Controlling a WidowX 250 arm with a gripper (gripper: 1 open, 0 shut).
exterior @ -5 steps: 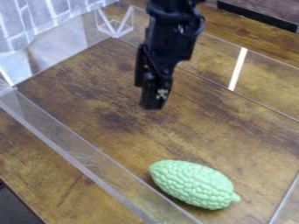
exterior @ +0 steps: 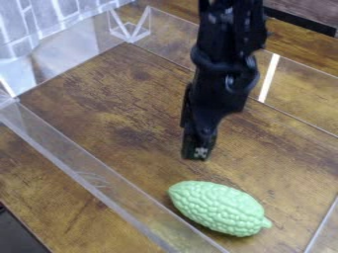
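Observation:
A pale green, bumpy toy vegetable (exterior: 219,208), shaped like a bitter melon, lies on the wooden table at the lower right, inside clear plastic walls. The black gripper (exterior: 196,138) hangs above the middle of the table, behind and a little left of the toy, apart from it. It points downward; whether its fingers are open or shut cannot be made out from this angle.
Clear plastic barriers (exterior: 79,168) line the left, front and right of the work area. A white gridded object (exterior: 40,25) stands at the back left. The wooden surface (exterior: 99,104) left of the gripper is bare.
The gripper has moved down in the view, toward the front and slightly right, closer to the green toy. The toy has not moved.

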